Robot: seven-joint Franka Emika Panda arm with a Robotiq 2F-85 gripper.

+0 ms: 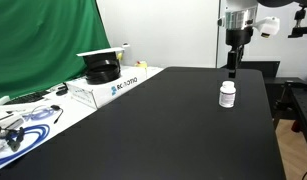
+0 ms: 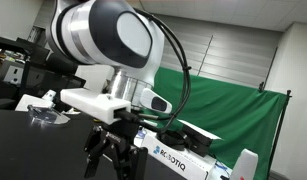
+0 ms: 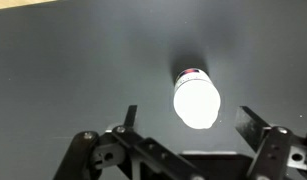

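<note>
A small white bottle with a white cap stands upright on the dark table, toward the right in exterior view 1. From above, in the wrist view, its round white cap lies ahead of the fingertips, right of centre, with a bit of red label behind it. My gripper is open, its two fingers spread wide on either side of the cap's line and nothing between them. In exterior view 1 the gripper hangs just above and behind the bottle. The arm fills the middle of exterior view 2, where the bottle does not show.
A Robotiq box with a black round pan-like object on it stands at the back of the table. Blue cables lie at the left edge. The table's middle is clear.
</note>
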